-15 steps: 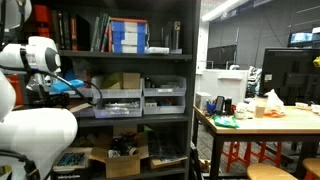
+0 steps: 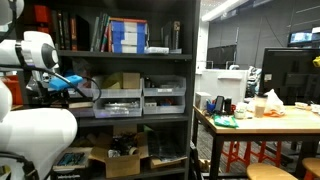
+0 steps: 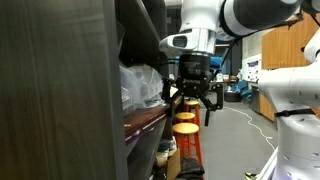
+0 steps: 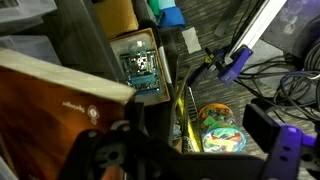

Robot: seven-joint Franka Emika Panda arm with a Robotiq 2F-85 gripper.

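My gripper is open, its dark fingers wide apart in the wrist view with nothing held between them. In exterior view 1 the gripper [image 2: 82, 90] is at the left, in front of the dark bookcase [image 2: 188, 60]. A rust-brown, book-like object [image 4: 60, 115] with pale edges fills the left of the wrist view, close beside one finger. In exterior view 2 the gripper [image 3: 197, 92] hangs under the white arm, just right of the shelves. Its fingers look empty there too.
Books [image 2: 129, 36] stand on the upper shelf, and clear bins [image 2: 118, 106] sit lower. Boxes of small items [image 2: 123, 150] rest on the bottom. A wooden table [image 2: 270, 122] stands right. Cables [image 4: 292, 90] and a colourful container [image 4: 220, 130] appear below the gripper.
The white arm and gripper at the left have shifted slightly up and to the right in exterior view 1. The shelves and table look the same.
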